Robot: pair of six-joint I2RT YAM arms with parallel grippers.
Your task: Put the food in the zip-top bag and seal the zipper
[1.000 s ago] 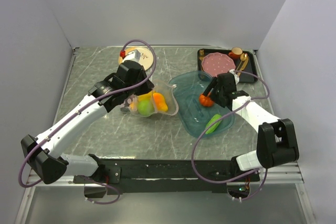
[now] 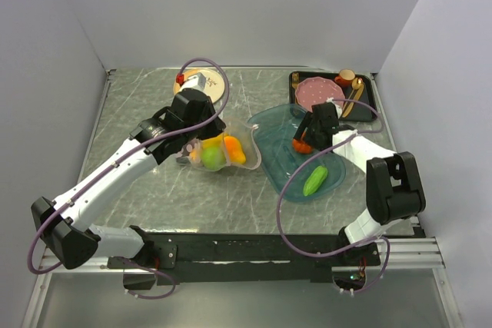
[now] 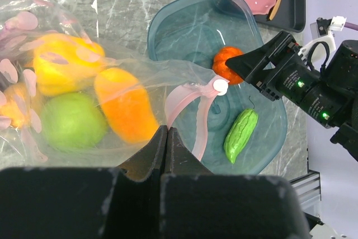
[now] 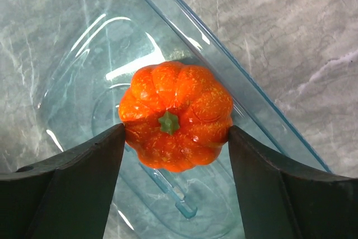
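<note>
The clear zip top bag (image 3: 131, 54) lies open toward the basket, holding a green fruit (image 3: 75, 121), an orange mango-like fruit (image 3: 126, 104), a yellow pepper (image 3: 66, 64) and smaller food at its far end. My left gripper is shut at the bag's mouth, the pink zipper edge running to its fingertips. An orange pumpkin (image 4: 176, 117) sits in the blue clear basket (image 4: 246, 79). My right gripper is partly open around it, with a finger close against either side; firm contact cannot be told. A green bumpy vegetable (image 3: 241, 135) lies in the basket too.
At the back right stands a black tray (image 2: 358, 117) with a pink plate (image 2: 317, 91), cup and cutlery. A round pale plate (image 2: 211, 84) lies behind the left arm. The counter's front middle is clear.
My right arm has shifted slightly left and come down over the pumpkin, its fingers now around it. The green vegetable shows more fully. The left arm and bag have stayed still.
</note>
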